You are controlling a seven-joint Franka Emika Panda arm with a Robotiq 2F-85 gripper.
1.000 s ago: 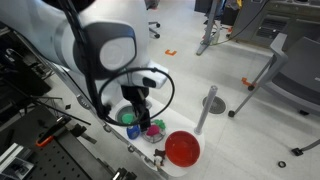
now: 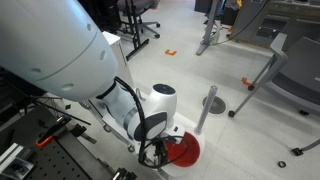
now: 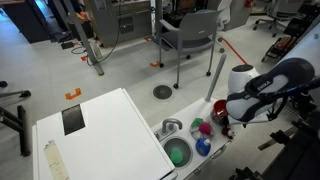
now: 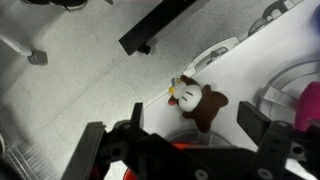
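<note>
A small brown and white plush toy (image 4: 197,101) lies on a white surface (image 4: 153,115) in the wrist view, roughly midway across the gap of my gripper. The fingers stand wide apart, and neither finger touches the toy. Close beside it at the bottom of that view is a red bowl (image 4: 165,165), partly cut off. In exterior view 1 my arm comes down just left of the red bowl (image 2: 185,151) and hides the toy. Exterior view 2 shows the gripper (image 3: 228,128) low, near the red bowl (image 3: 219,106).
In exterior view 2 a pink item (image 3: 206,129) and a blue item (image 3: 203,147) lie near the gripper. A green item (image 3: 177,156) rests in a round basin, with a faucet (image 3: 170,127) beside it. A white post (image 2: 207,108) stands behind the red bowl.
My arm has come down and to the right, toward the left side of the red bowl. It now covers the blue, pink and green items in exterior view 1. The bowl has not visibly moved.
</note>
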